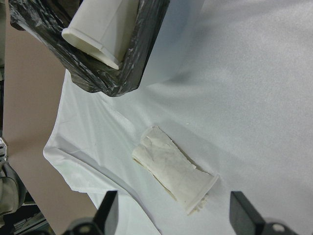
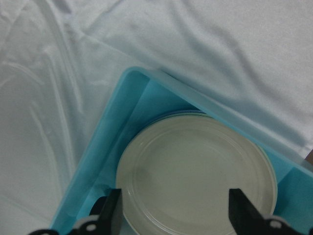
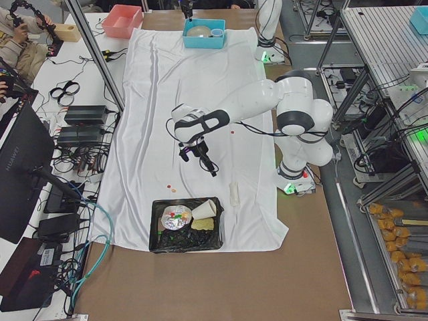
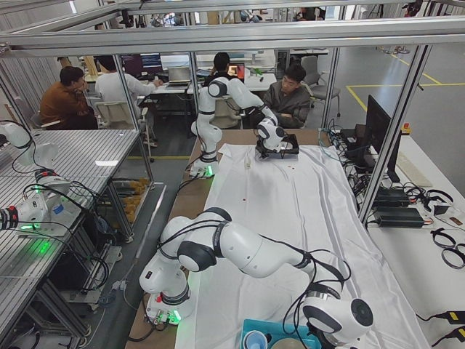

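Note:
My left gripper [image 3: 204, 164] hangs over the white cloth, open and empty; in the left wrist view a flattened whitish packet [image 1: 172, 170] lies below its fingers. The black bag-lined tray [image 3: 186, 246] at the front holds a white cup [image 1: 102, 29], a plate with colourful bits [image 3: 175, 217] and a yellowish item [image 3: 202, 225]. My right gripper is open above a blue bin [image 2: 102, 134] holding pale round plates [image 2: 193, 174].
Small red bits [image 3: 170, 186] lie on the cloth [image 3: 160, 120]. A pink bin [image 3: 122, 20] sits on the left side table, beside cables and a monitor. The cloth's middle is mostly clear.

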